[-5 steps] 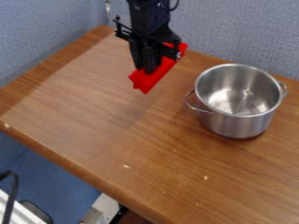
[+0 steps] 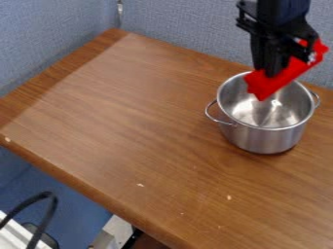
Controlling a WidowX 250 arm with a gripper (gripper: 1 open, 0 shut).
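My gripper [image 2: 271, 60] hangs at the upper right, shut on a red object [image 2: 289, 76], perhaps a cloth or block, held tilted. The red object is over the opening of a steel pot [image 2: 267, 136] with wire handles, which stands on the wooden table [image 2: 117, 117]. Part of the pot's inside is hidden behind the red object.
The table's left and middle are clear. Its left edge drops to a blue floor, where a white item with black cables [image 2: 18, 233] lies at the lower left. A grey padded wall stands behind.
My gripper has carried the red object rightward from the middle of the table to over the pot. The pot stands where it was.
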